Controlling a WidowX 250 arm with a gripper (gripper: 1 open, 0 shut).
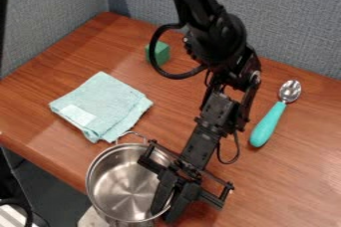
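A steel pot (115, 180) sits at the near edge of the wooden table, partly over the dark gap at lower left. My black gripper (170, 193) is down at the pot's right side, its fingers over the rim and partly inside. Whether it grips the rim is hard to tell. A folded light-blue cloth (102, 106) lies behind the pot.
A turquoise-handled spoon (270, 121) lies at the right, and a green block (159, 55) stands at the back behind the arm. Grey padded walls border the table at back and left. The table (80, 37) is clear at the far left.
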